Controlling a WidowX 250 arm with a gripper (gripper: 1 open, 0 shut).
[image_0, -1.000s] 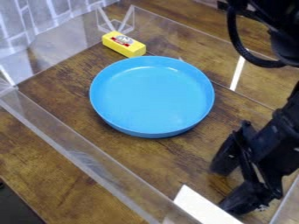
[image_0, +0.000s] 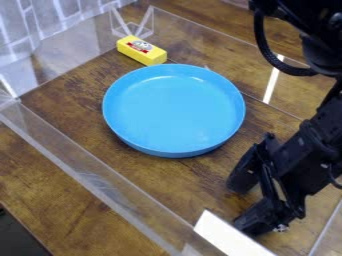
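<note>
My black gripper (image_0: 246, 200) is low over the wooden surface at the right, just below and right of a blue plate (image_0: 173, 108), with its fingers open. Nothing clear shows between them, though the dark parts blend together. A small yellow box (image_0: 140, 50) with a red-and-white label lies at the upper left, above the plate.
Clear plastic walls (image_0: 94, 180) edge the wooden work area along the left and bottom. A white bar (image_0: 230, 236) lies at the bottom, close to the gripper. Bare wood lies left of the plate and below it.
The arm and gripper have shifted slightly up from where they were. The plate and yellow box have not moved.
</note>
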